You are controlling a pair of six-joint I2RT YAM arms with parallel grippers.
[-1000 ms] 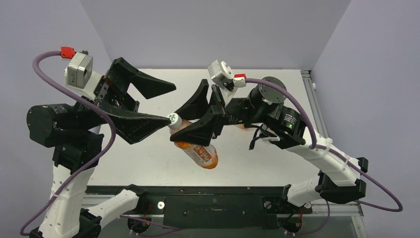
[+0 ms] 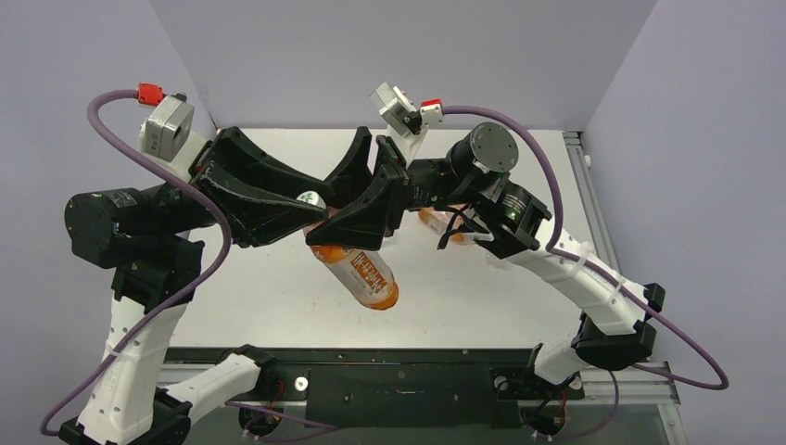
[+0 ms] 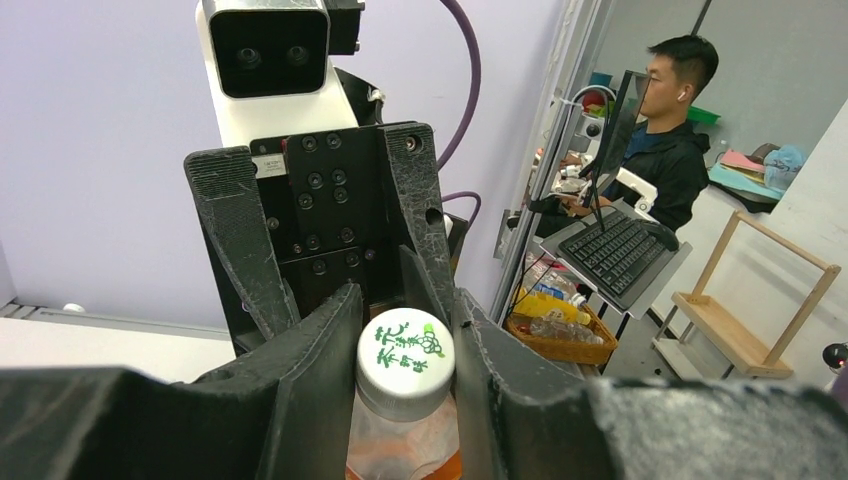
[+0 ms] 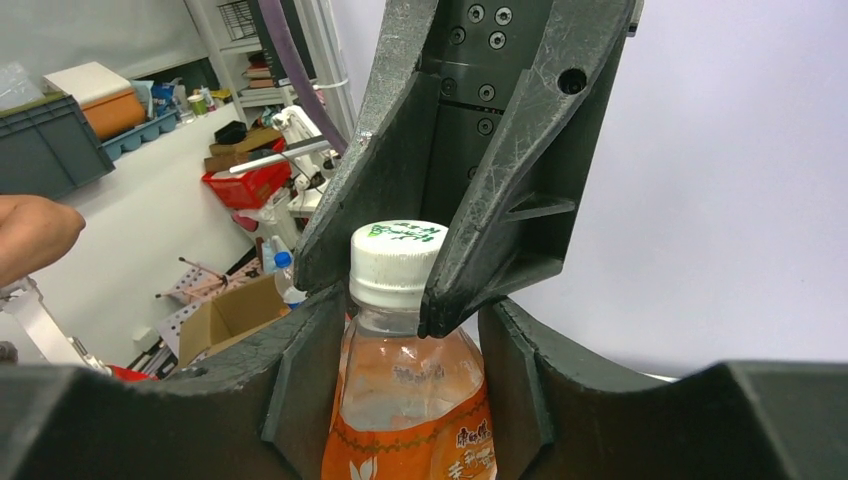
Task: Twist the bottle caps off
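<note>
An orange-labelled bottle (image 2: 363,276) hangs tilted above the table, its base toward the lower right in the top view. My right gripper (image 2: 334,221) is shut on its body, just below the neck. The white cap with green print is still on the bottle, as the right wrist view shows the cap (image 4: 396,262) seated on the neck. My left gripper is shut on this cap, one finger on each side. In the right wrist view the left fingers (image 4: 505,200) flank the cap, while my right gripper clasps the bottle's shoulders.
A second orange bottle (image 2: 436,221) lies on the white table (image 2: 250,306), partly hidden behind the right arm. The table's front and left parts are clear. Outside the cell, a person (image 3: 680,130) sits by a keyboard (image 3: 618,255).
The left gripper's fingers have come together from wide open onto the cap. My right arm has shifted a little leftward with the bottle, bringing cap and left gripper together.
</note>
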